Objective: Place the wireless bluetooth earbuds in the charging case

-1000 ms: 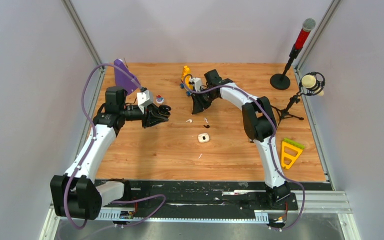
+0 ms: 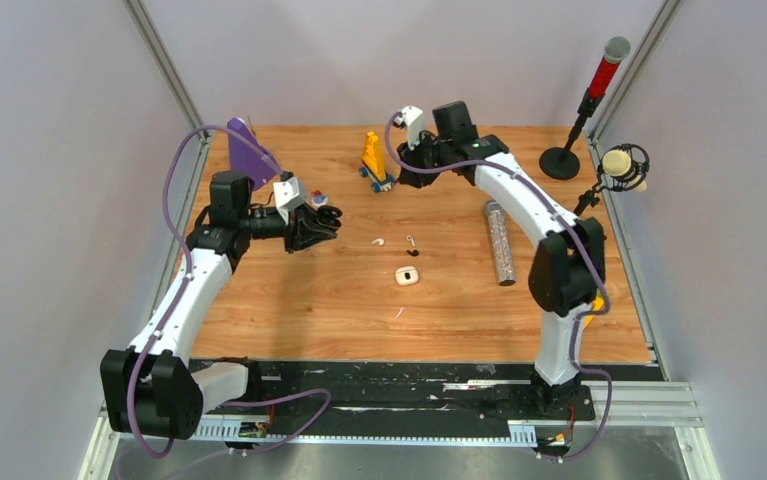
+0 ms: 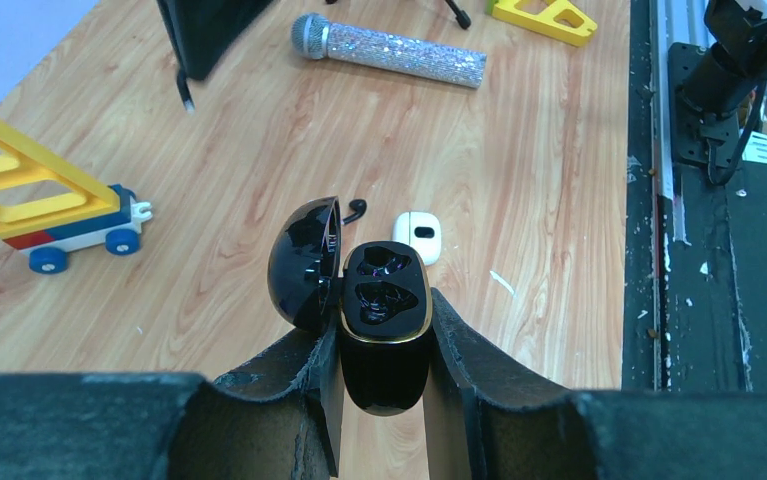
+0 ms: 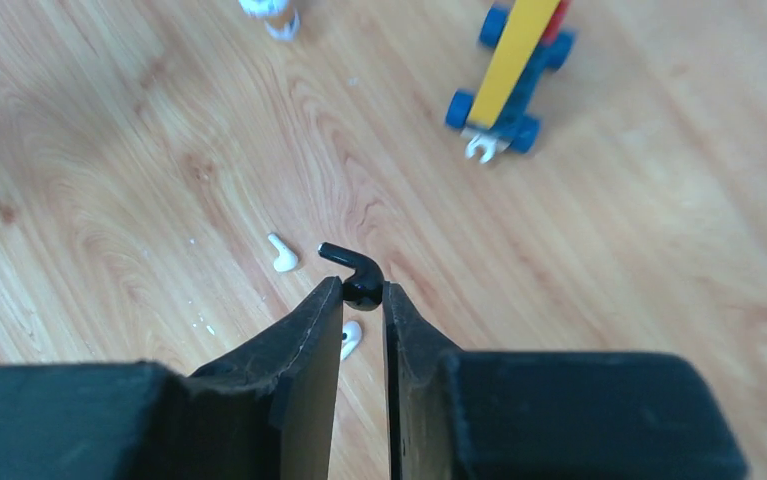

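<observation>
A glossy black charging case (image 3: 387, 375) stands upright between the fingers of my left gripper, which is shut on it. Its domed lid (image 3: 301, 265) is swung open to the side, and both slots inside look empty. My right gripper is shut on a black earbud (image 4: 357, 265), with the stem sticking out past the fingertips. In the top view the right gripper (image 2: 411, 180) hovers at the back of the table, well apart from the case. Another black earbud (image 3: 357, 208) lies on the table, beyond the case in the left wrist view.
Near the table's middle lie a white earbud (image 2: 378, 242), a second white earbud (image 2: 410, 240) and a white case (image 2: 407, 276). A yellow toy car (image 2: 375, 160) is close to the right gripper. A glittery microphone (image 2: 499, 243) lies to the right. The front left table is clear.
My right gripper has risen from near the table and moved back and slightly right with the black earbud, uncovering the microphone. The left arm and the case have hardly moved.
</observation>
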